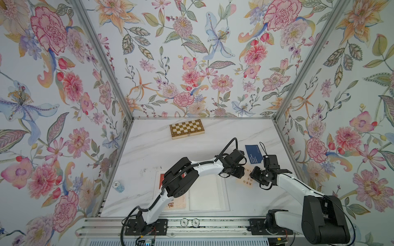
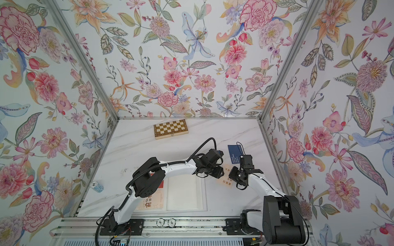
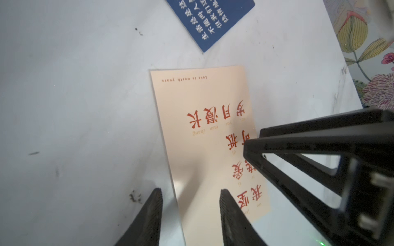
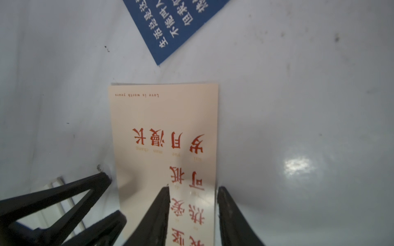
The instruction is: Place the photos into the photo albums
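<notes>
A peach photo card with red characters (image 3: 197,155) lies flat on the table between my two grippers. My left gripper is at its left long edge, partly open, with that edge showing between the fingers. On the opposite side my right gripper stands partly open, the card's right edge between its fingertips. Whether either touches the card cannot be told. Just beyond lies a blue photo card (image 1: 253,153). An open album (image 1: 205,199) rests at the front left, a red and peach card (image 1: 176,203) on its left page; the left arm covers part of it.
A folded chessboard (image 1: 187,129) sits at the back of the table. At the far left stands a small clear cup (image 1: 118,186). Open table lies between the chessboard and the left arm.
</notes>
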